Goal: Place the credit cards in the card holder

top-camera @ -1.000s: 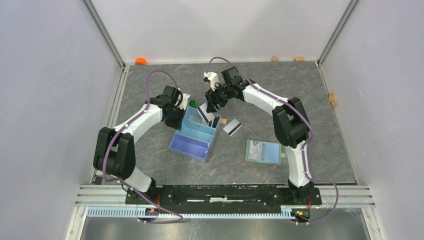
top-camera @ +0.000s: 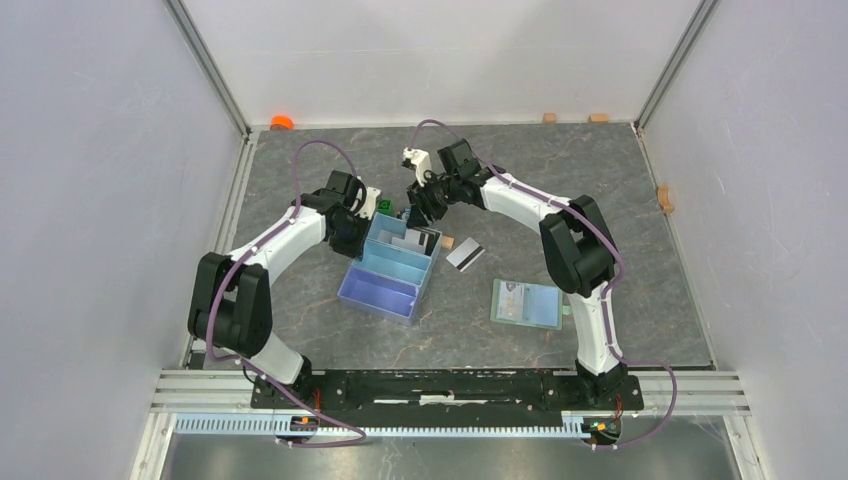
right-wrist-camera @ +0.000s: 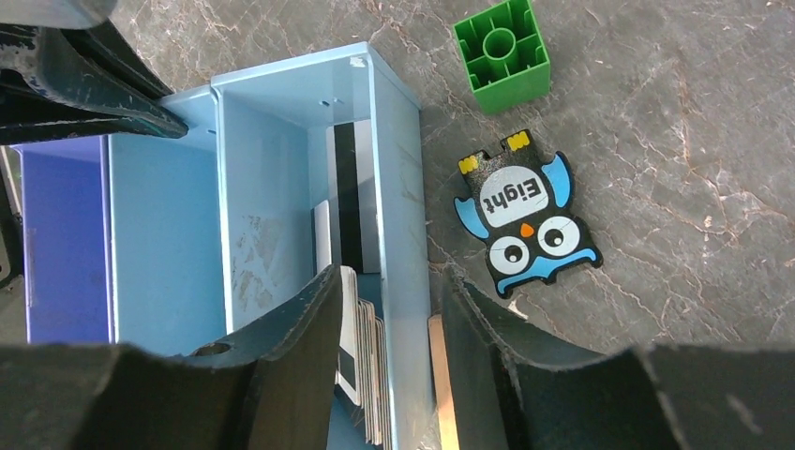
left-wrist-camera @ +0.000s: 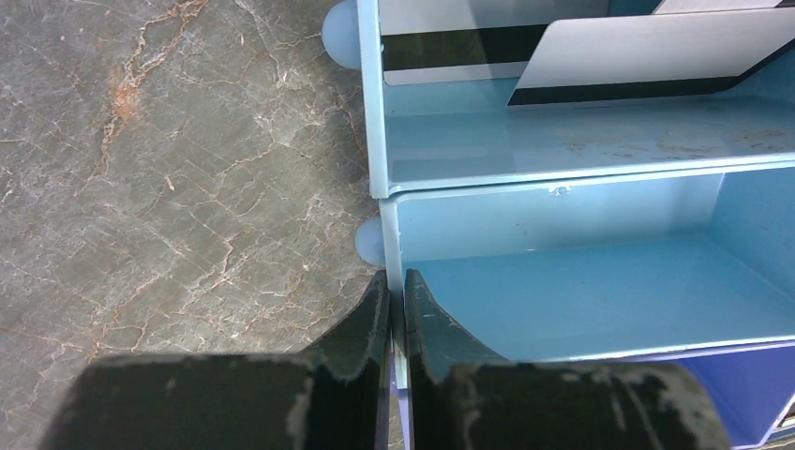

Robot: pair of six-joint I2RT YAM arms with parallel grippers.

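Note:
The card holder [top-camera: 393, 264] is a blue, three-compartment box, light blue at the back and purple in front. My left gripper is shut on the rim of its side wall. In the rear compartment several white cards [left-wrist-camera: 652, 56] with black stripes stand or lean at different angles. Over that compartment's outer wall is my right gripper, its fingers [right-wrist-camera: 314, 305] on either side of the wall and cards. One loose card [top-camera: 465, 254] lies on the table right of the holder.
Behind the holder lie a green block [right-wrist-camera: 511, 84] and an owl-shaped piece [right-wrist-camera: 527, 216]. A wooden piece [right-wrist-camera: 443, 384] lies against the outer wall. A clear-fronted green-edged case [top-camera: 527, 303] sits at the right; table around it is free.
A card that stuck up tilted under the right gripper now sits lower, inside the rear compartment. The right gripper has shifted slightly left and opened. The left arm and holder have stayed put.

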